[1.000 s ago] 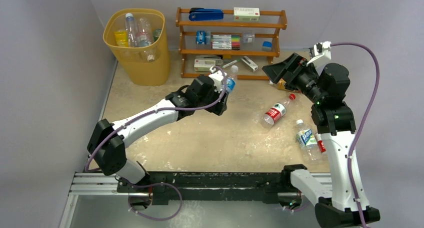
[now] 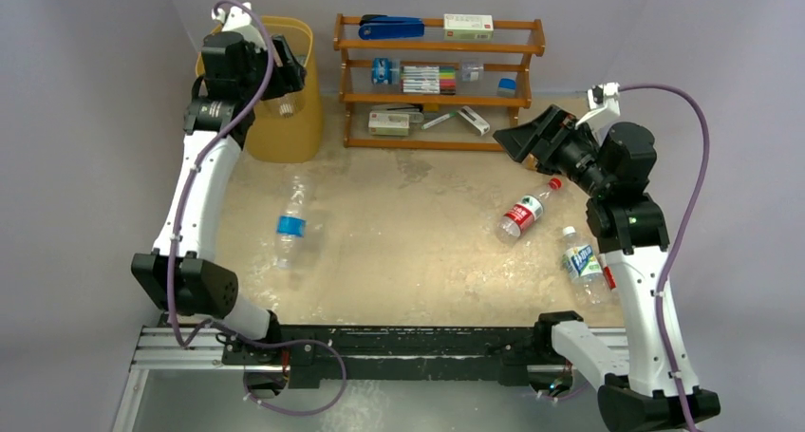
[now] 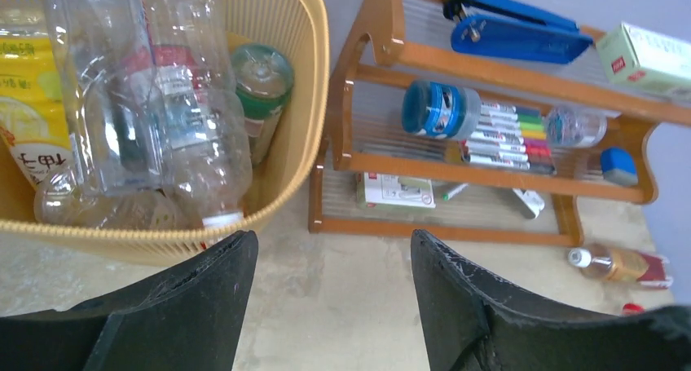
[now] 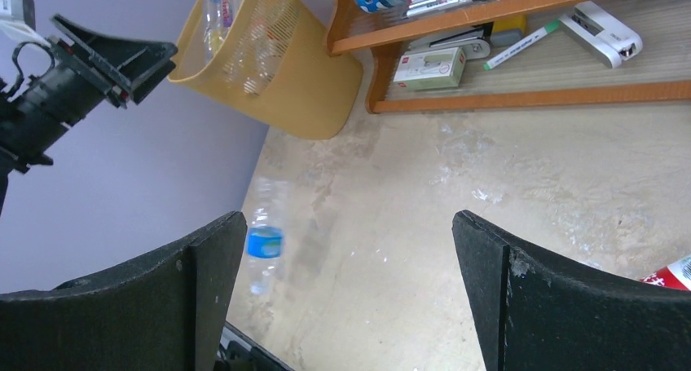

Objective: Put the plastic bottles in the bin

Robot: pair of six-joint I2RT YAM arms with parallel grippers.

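Note:
A yellow bin (image 2: 285,142) at back left holds several bottles, seen closely in the left wrist view (image 3: 293,167). My left gripper (image 2: 283,64) is over it, open, nothing between its fingers. A clear blue-label bottle (image 2: 290,225), blurred, is outside the bin, in front of it (image 4: 265,242). A red-label bottle (image 2: 522,214), a green-and-white-label bottle (image 2: 583,261) and a partly hidden red-label bottle (image 2: 609,275) lie at the right. A brown bottle (image 3: 615,263) lies by the shelf's right end. My right gripper (image 2: 517,133) hangs open and empty above that area.
A wooden shelf (image 2: 437,45) with stationery, boxes and small containers stands along the back, right of the bin. The middle of the table (image 2: 399,252) is clear. Walls bound both sides.
My left gripper has swung left and back to above the bin. The blue-label bottle it carried is now out of it, in front of the bin. The right arm shifted slightly.

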